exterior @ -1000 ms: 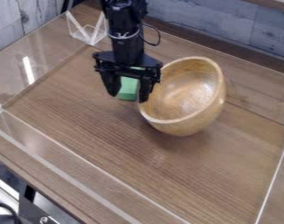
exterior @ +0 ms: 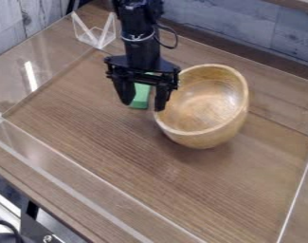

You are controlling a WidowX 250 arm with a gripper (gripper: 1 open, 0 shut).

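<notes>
My black gripper [exterior: 142,91] reaches down from the top centre, its fingers open. A green object [exterior: 141,95] lies on the wooden surface just under and behind the fingers, partly hidden by them. Right of the gripper, near its right finger, is a large wooden bowl [exterior: 202,114]; whether they touch I cannot tell.
The wooden table [exterior: 131,171] is clear in the foreground and to the left. Pale walls or ledges edge it at the top and left, with cables at the bottom left corner.
The gripper has shifted slightly since a second ago, and less of the green object shows. The bowl looks a little changed in position, sitting slightly more to the right.
</notes>
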